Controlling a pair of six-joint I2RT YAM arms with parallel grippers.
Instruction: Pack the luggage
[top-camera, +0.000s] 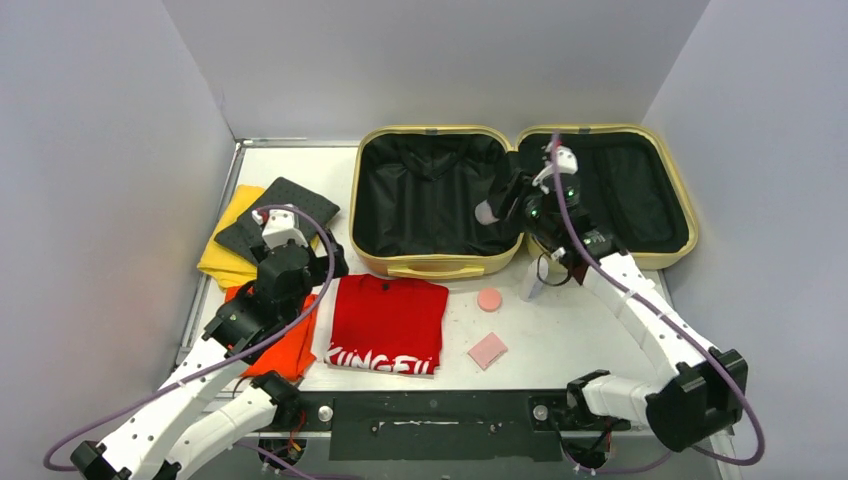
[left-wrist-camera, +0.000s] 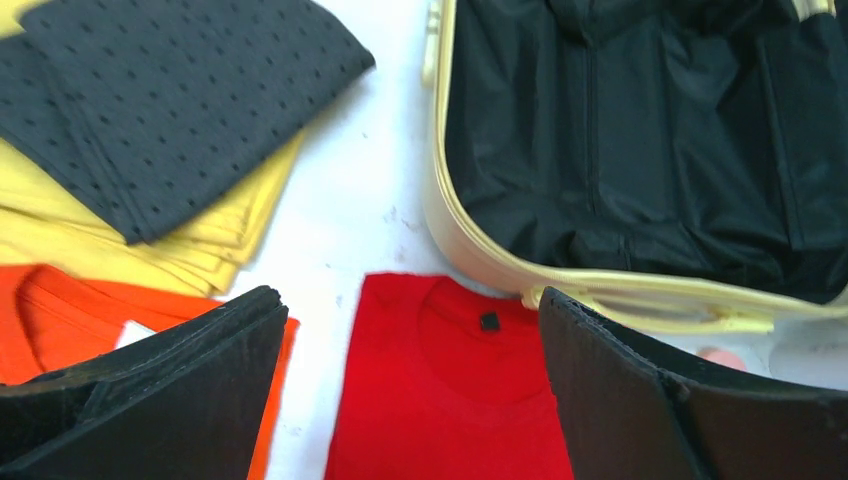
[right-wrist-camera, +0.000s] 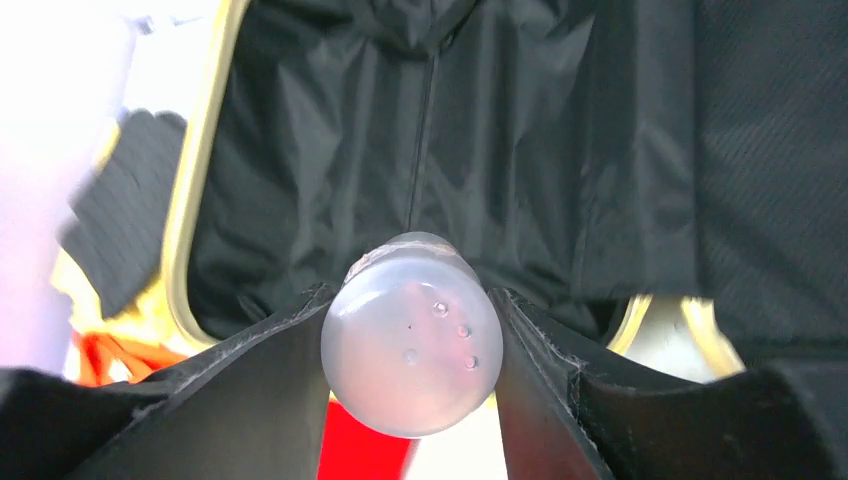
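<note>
The yellow-rimmed suitcase (top-camera: 436, 266) lies open with its black lining showing. Over the right part of its left half, my right gripper (top-camera: 502, 203) is shut on a pale, translucent round-ended container (right-wrist-camera: 412, 360); the right wrist view shows it between both fingers. My left gripper hangs open and empty left of the suitcase, above the folded clothes. Below it lie a red shirt (top-camera: 386, 318) with white lettering, orange cloth (top-camera: 290, 350), and a dotted dark grey cloth (left-wrist-camera: 210, 100) on top of yellow cloth (top-camera: 222, 262).
A white bottle (top-camera: 532, 284), partly hidden by the right arm, stands in front of the suitcase. Nearby lie a round pink item (top-camera: 489, 299) and a flat pink piece (top-camera: 488, 350). Free tabletop shows at the front right.
</note>
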